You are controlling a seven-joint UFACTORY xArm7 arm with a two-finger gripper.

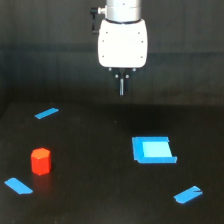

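Observation:
My gripper point(122, 92) hangs in the upper middle of the camera view, pointing down beneath the white hand. Its thin fingers appear close together, and whether they are open or shut cannot be made out. Nothing is seen hanging from them. Well apart from it, a red block point(41, 161) rests on the dark table at the left. To the right of centre lies a pale square patch point(157, 149) with a blue tape border point(138, 151).
Blue tape strips lie on the table: one at the back left point(46, 113), one at the front left point(18, 186), one at the front right point(188, 194). Bare table separates the red block from the bordered patch. A dark curtain point(40, 60) hangs behind.

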